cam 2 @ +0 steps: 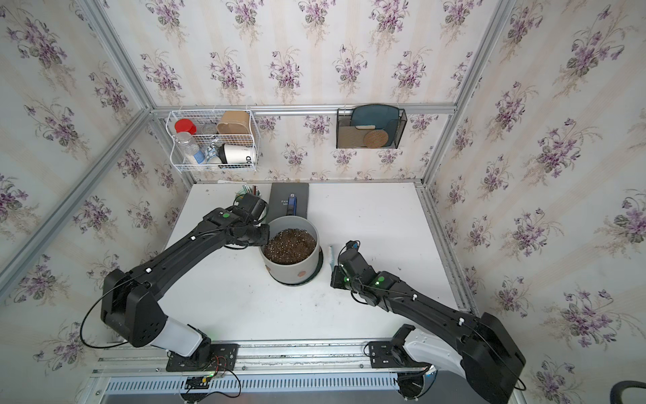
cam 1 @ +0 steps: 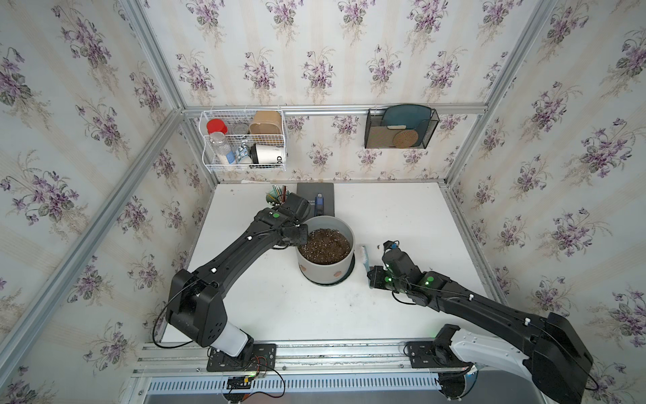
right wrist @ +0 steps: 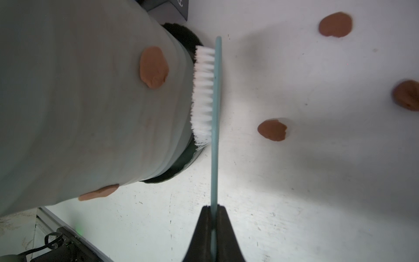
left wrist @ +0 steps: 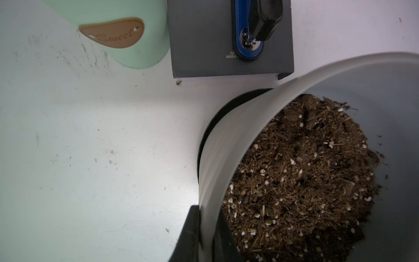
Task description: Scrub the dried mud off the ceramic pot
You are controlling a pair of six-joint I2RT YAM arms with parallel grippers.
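Note:
The pale ceramic pot [cam 1: 324, 270], filled with dark soil [left wrist: 301, 179], stands in a dark saucer [cam 2: 312, 276]. At its left rim my left gripper is shut on the pot wall, one finger inside and one outside. Brown mud patches [right wrist: 153, 67] cling to the outer wall, another lower mud patch [right wrist: 99, 192] near its edge. My right gripper is shut on the thin light-blue handle of a brush [right wrist: 215, 100]. Its white bristles face the pot's right side; in the top left view a small gap separates brush and pot.
Several loose brown flakes [right wrist: 272, 130] lie on the table right of the pot. Behind it are a dark box [left wrist: 200, 56] with a blue-and-black item on top, and a green holder [left wrist: 126, 54]. The table's front and right are mostly clear.

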